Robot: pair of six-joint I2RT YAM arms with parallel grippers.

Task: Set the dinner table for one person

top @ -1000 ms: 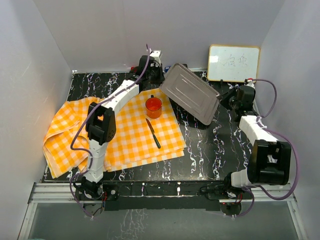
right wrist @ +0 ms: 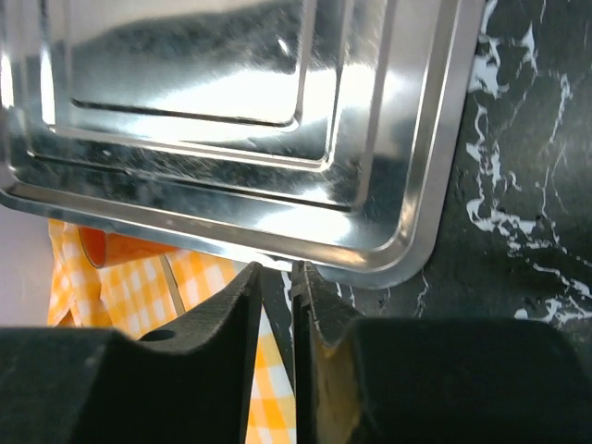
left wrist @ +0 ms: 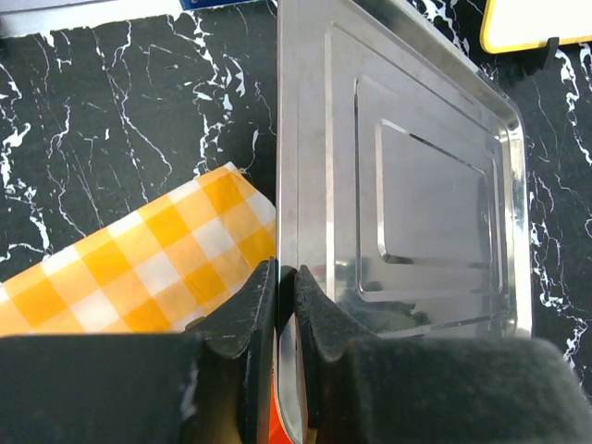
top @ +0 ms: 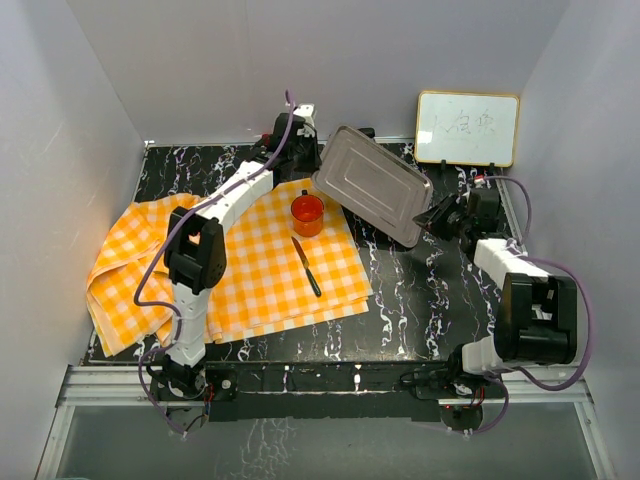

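A steel tray (top: 372,182) is tilted in the air over the back middle of the table; my left gripper is shut on its rim at the left end. My right gripper is at the tray's lower right end, fingertips close by the rim; whether they touch it I cannot tell. An orange mug (top: 307,222) and a knife (top: 306,266) with a dark handle sit on yellow checked cloth (top: 260,290), which is folded and bunched at the left.
A small whiteboard (top: 466,128) stands at the back right. Dark items at the back wall are partly hidden behind the tray. Bare marble table (top: 400,320) shows at the front right.
My right gripper has moved left and down to the tray's right end.
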